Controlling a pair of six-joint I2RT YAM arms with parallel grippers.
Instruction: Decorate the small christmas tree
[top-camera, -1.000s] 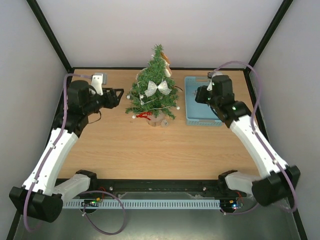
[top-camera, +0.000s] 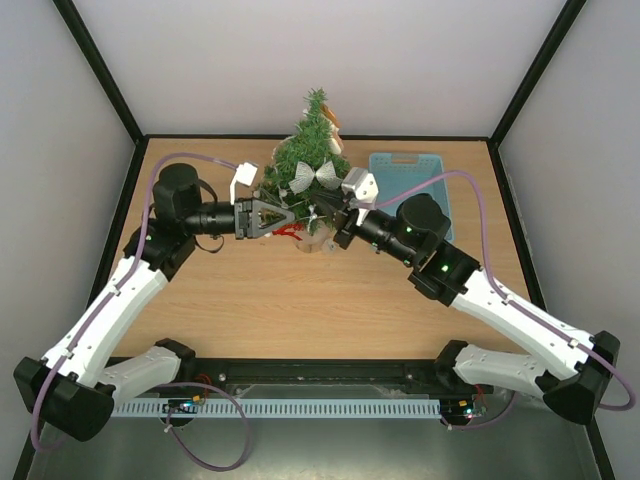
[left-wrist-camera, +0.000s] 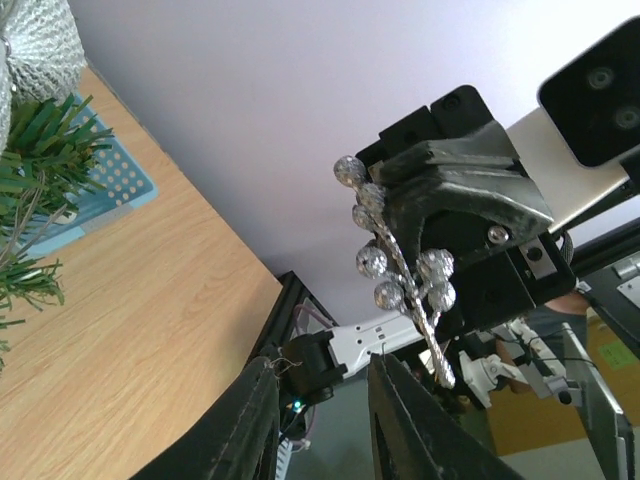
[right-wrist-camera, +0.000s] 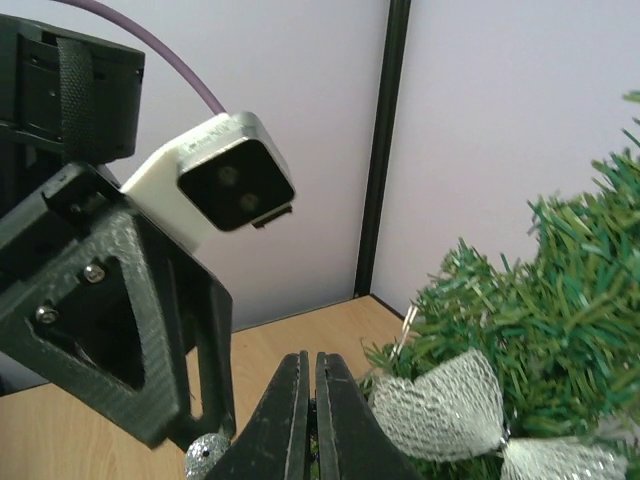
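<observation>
A small green Christmas tree (top-camera: 309, 150) stands at the back middle of the table, with a silver bow (top-camera: 302, 179) on its front and a red bow (top-camera: 287, 230) low down. In the left wrist view a thin sprig with silver balls (left-wrist-camera: 372, 262) lies across the tips of my right gripper, which is shut on it. Most of that sprig is hidden in the right wrist view. My left gripper is part open before the tree, its fingers apart and empty, facing the right one. Both grippers are close together.
A blue basket (top-camera: 432, 168) sits right of the tree at the back. The front of the wooden table (top-camera: 320, 310) is clear. In the right wrist view, branches (right-wrist-camera: 560, 290) crowd the right side, close to the right fingers.
Both arms have come in toward the tree's front: the left moved right and nearer the table's front, the right moved left from over the basket. The grippers now nearly meet.
</observation>
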